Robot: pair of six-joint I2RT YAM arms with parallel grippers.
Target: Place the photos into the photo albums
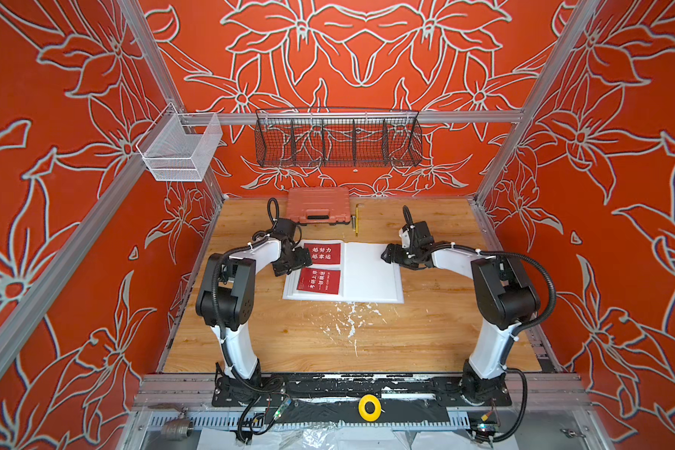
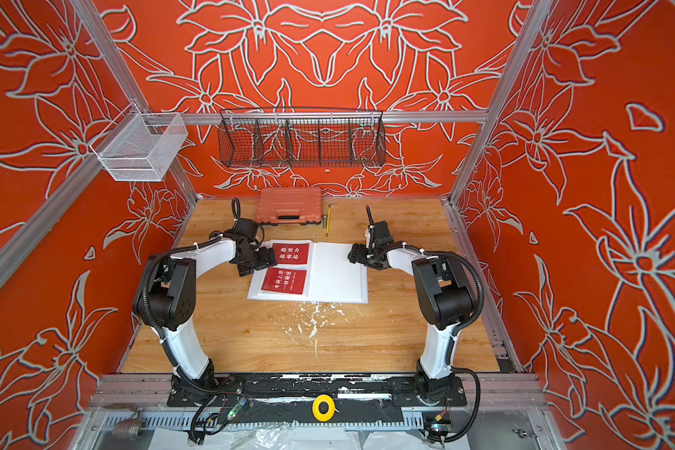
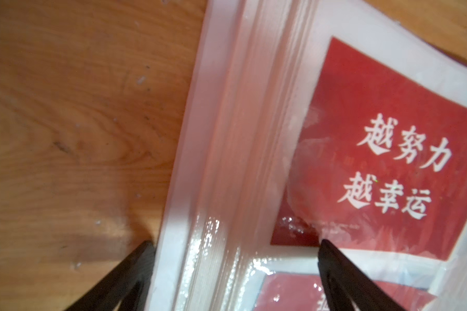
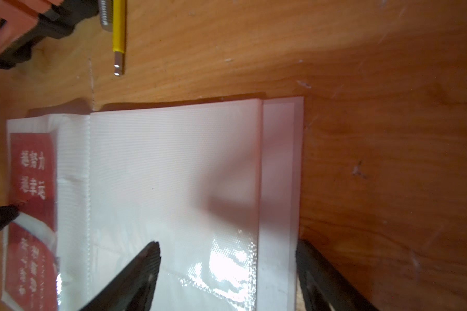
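Note:
An open photo album [image 1: 371, 281] lies on the wooden table. Its left page holds two red photos with white characters, an upper one [image 1: 321, 253] and a lower one [image 1: 318, 281], under clear sleeves. The right page is blank. My left gripper hangs over the album's left outer edge, fingers apart, one beside the edge and one on the page by the upper photo. My right gripper is over the blank page's outer edge, fingers apart. Neither visibly holds anything.
A closed orange case [image 1: 318, 202] and a yellow-handled tool [image 1: 357, 219] lie behind the album. Wire baskets [image 1: 337, 138] hang on the back rail. The table in front of the album is clear apart from white scuffs.

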